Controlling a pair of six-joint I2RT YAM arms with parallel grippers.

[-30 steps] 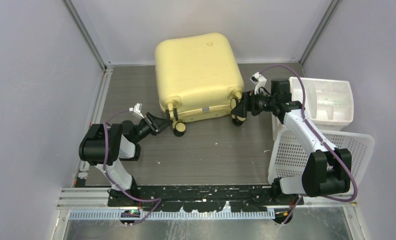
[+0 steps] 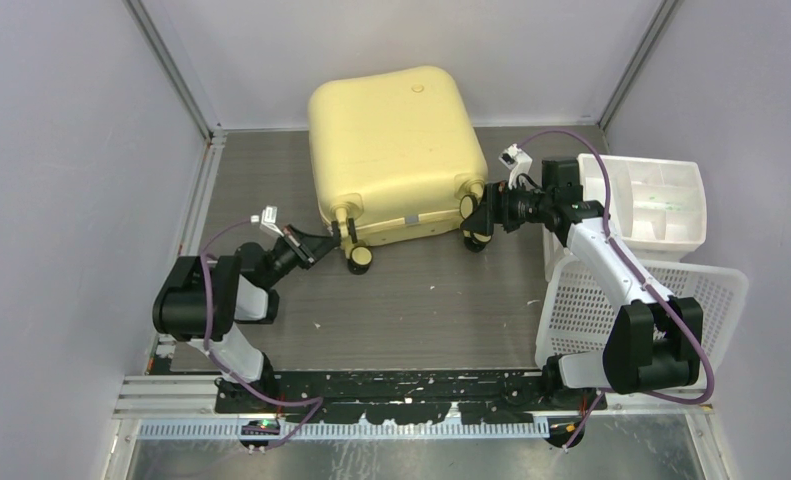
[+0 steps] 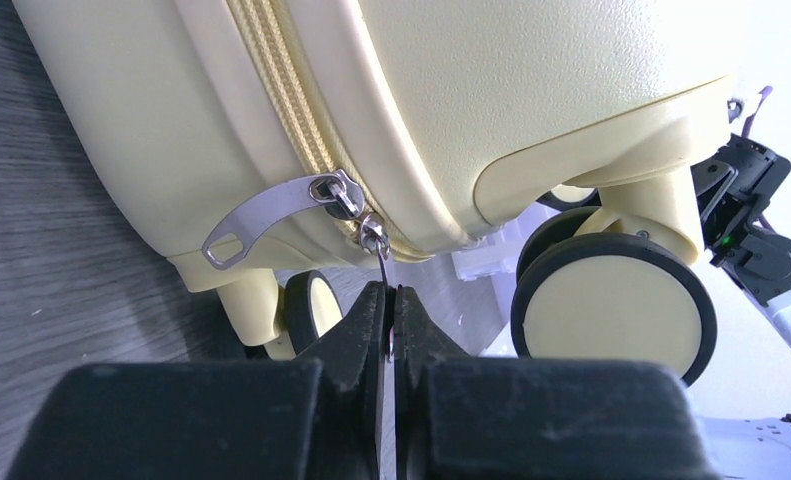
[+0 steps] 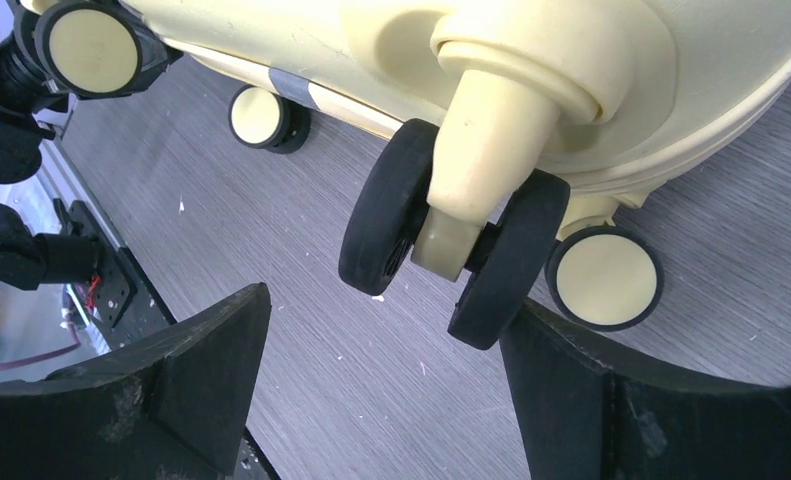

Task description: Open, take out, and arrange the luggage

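A pale yellow suitcase [image 2: 396,140] lies on its side, wheels toward the front. In the left wrist view two zipper sliders show on its zip, with a silver pull tab [image 3: 256,205] lying against the shell. My left gripper is shut on the other, thin pull tab, which hangs down between its fingertips. My right gripper stands part open at the suitcase's right front wheel [image 4: 511,260], one finger right against that wheel, the wide space between the fingers otherwise empty.
A white perforated basket [image 2: 711,310] and a white compartment bin [image 2: 661,185] occupy the right side. The grey floor [image 2: 431,320] in front of the suitcase is clear. Walls border the back and both sides.
My left arm has shifted slightly down and left. The suitcase and right arm look unchanged.
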